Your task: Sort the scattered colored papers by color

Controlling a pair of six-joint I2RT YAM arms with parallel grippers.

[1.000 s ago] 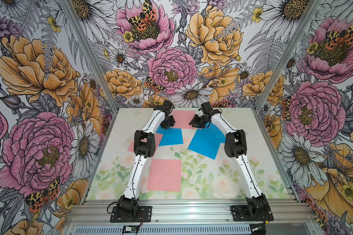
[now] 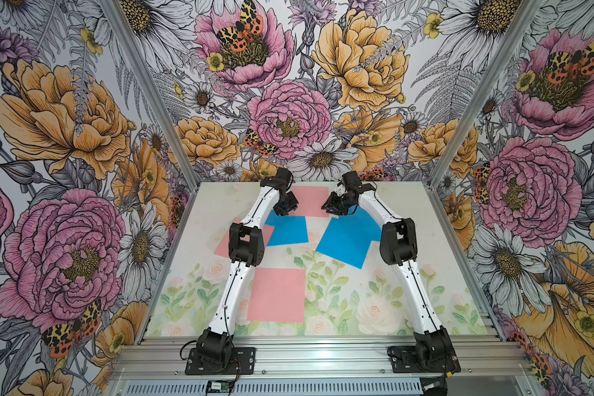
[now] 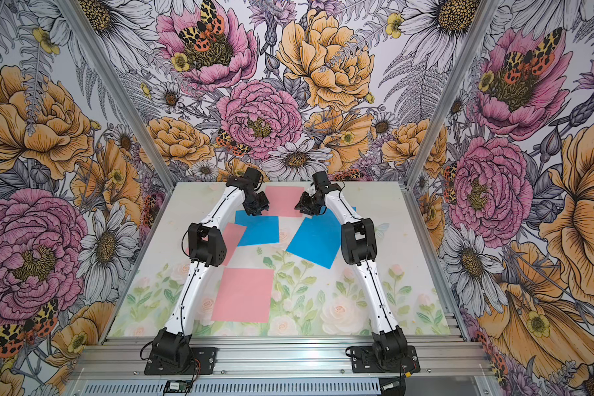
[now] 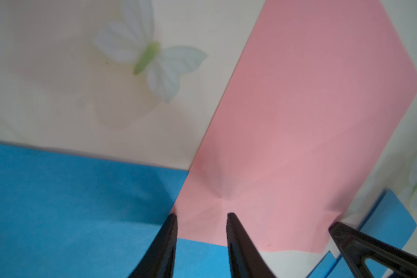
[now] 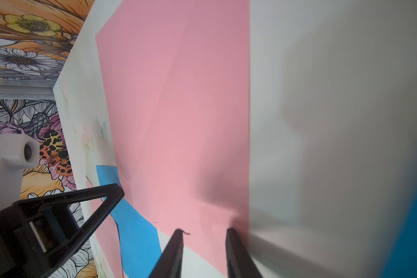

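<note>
At the back of the table lies a pink sheet (image 2: 310,200), with one gripper at each of its front corners. My left gripper is part open over that sheet's left corner, where it meets a blue sheet (image 4: 78,208). Over the opposite corner, my right gripper also stands part open, nothing visibly pinched between its fingers. In the top left view another pink sheet (image 2: 277,295) lies flat in front, and a third (image 2: 224,244) is partly hidden by the left arm. Larger blue paper (image 2: 343,243) spreads under the right arm.
Bare flowered table (image 2: 349,310) is open at front centre and right. The far-left blue paper (image 3: 260,229) touches the partly hidden pink sheet (image 3: 233,241). A patterned wall rises close behind both grippers.
My left gripper has shifted slightly right and back, toward the pink sheet's corner. The right gripper has moved very slightly to the right. The sheets look unmoved.
</note>
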